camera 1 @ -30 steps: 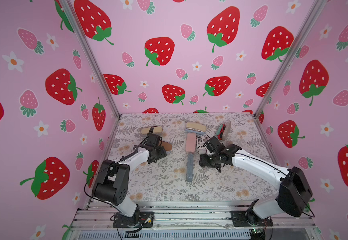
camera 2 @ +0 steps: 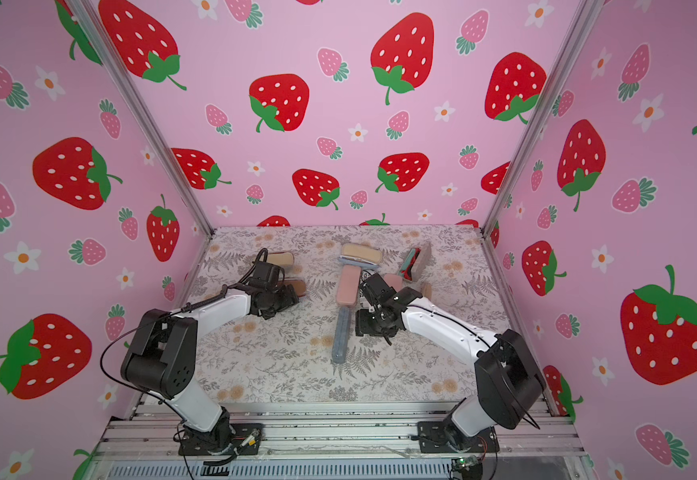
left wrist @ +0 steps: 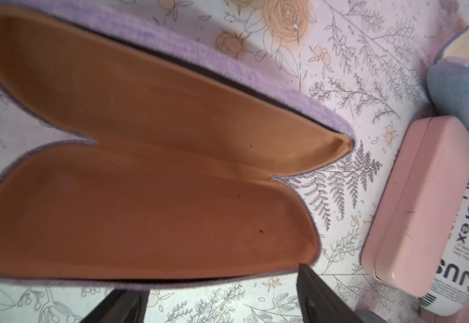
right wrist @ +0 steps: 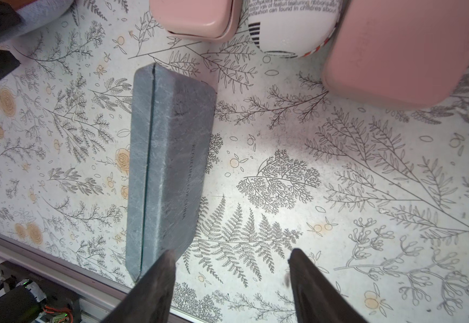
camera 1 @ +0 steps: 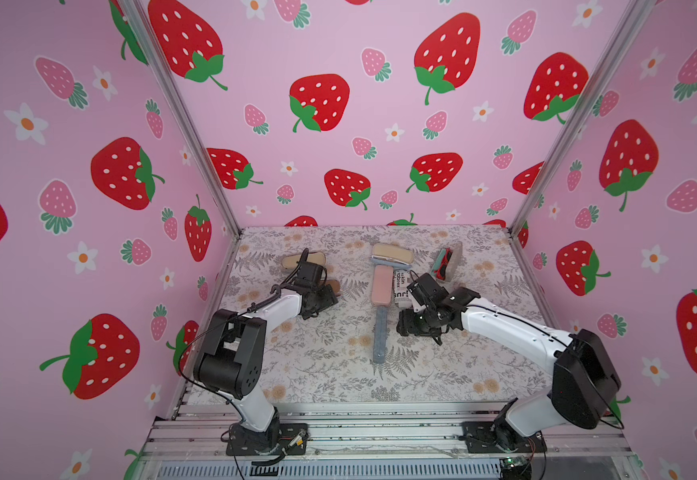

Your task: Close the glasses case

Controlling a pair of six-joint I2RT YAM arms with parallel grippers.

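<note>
An open glasses case with lilac outside and brown lining point(left wrist: 148, 215) fills the left wrist view, its lid point(left wrist: 180, 102) raised at an angle. My left gripper hovers over the case's near edge, open, nothing between its fingers. In the top views that arm partly hides the case. My right gripper is above bare table beside a closed grey case point(right wrist: 170, 161), its fingers apart and empty.
A closed pink case point(left wrist: 417, 199), a printed case point(left wrist: 455, 237), a blue case with cream lining point(left wrist: 455, 91) and another pink case point(right wrist: 401, 53) cluster at centre-right. The front-right table is fairly clear.
My left gripper has shifted slightly back and to the right over the lilac case. The right arm has moved very little.
</note>
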